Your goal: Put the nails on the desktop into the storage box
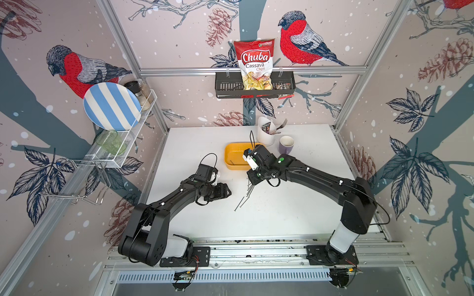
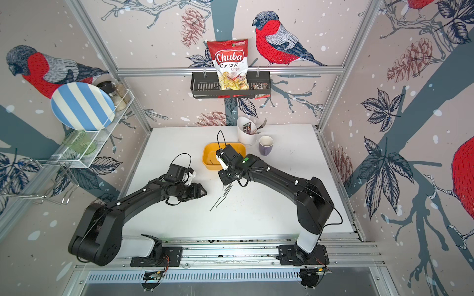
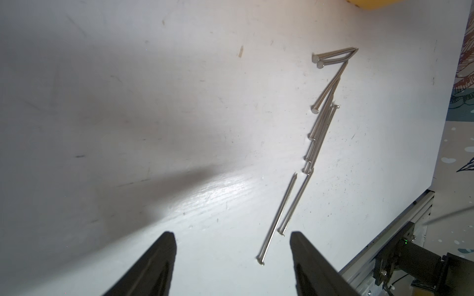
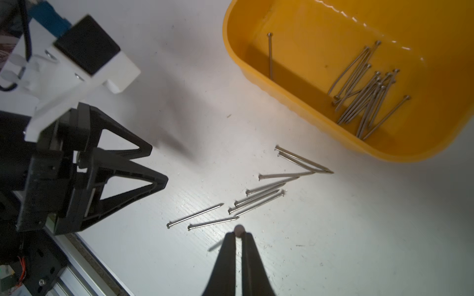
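My right gripper is shut on a nail (image 4: pixel 239 231), whose round head shows at the fingertips and whose shank juts out to the lower left. It is raised above the desk. Several loose nails (image 4: pixel 256 199) lie in a rough diagonal line on the white desktop, some overlapping. The yellow storage box (image 4: pixel 296 116) stands behind them, holding a cluster of nails (image 4: pixel 367 93) and a single one (image 4: pixel 270 56) apart. My left gripper hangs open and empty left of the loose nails. The right arm hides part of the box in both top views.
A purple cup (image 1: pixel 286 144) and a white utensil holder (image 1: pixel 265 134) stand at the back, right of the box. The desk's right side and front middle are clear. My left arm (image 1: pixel 185 196) occupies the left front.
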